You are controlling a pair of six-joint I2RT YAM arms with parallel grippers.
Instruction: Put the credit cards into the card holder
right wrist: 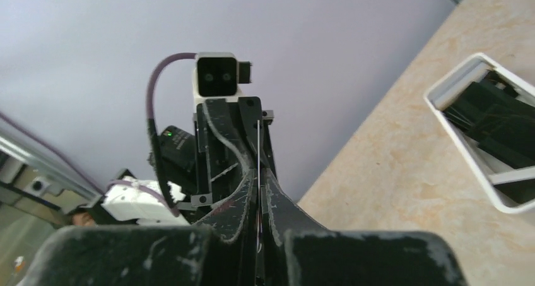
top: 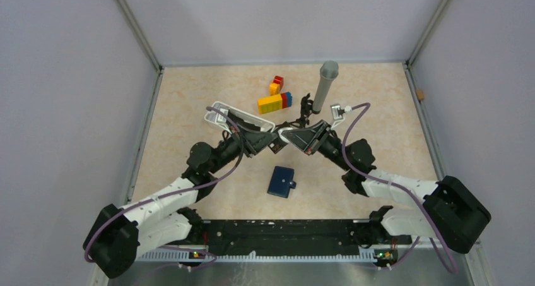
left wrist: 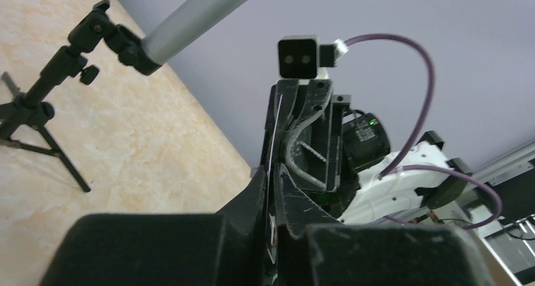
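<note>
A dark card [top: 277, 146] is held up between the two grippers over the middle of the table. My right gripper [top: 283, 135] is shut on the card, whose thin pale edge [right wrist: 258, 134] runs up from between its fingers in the right wrist view. On the card's other side, my left gripper stands slightly open, a narrow gap around the card between its fingers. Its fingertips are still around the card's edge. Below them on the table lies the dark blue card holder [top: 279, 180], its small tab pointing right. The card's printed face cannot be made out.
A white tray [right wrist: 464, 148] with black items inside stands behind the left arm. Toy bricks [top: 270, 103] lie at the back middle. Beside them a grey cylinder [top: 325, 84] stands on a black tripod [left wrist: 28, 103], close behind the right gripper. Clear table surrounds the card holder.
</note>
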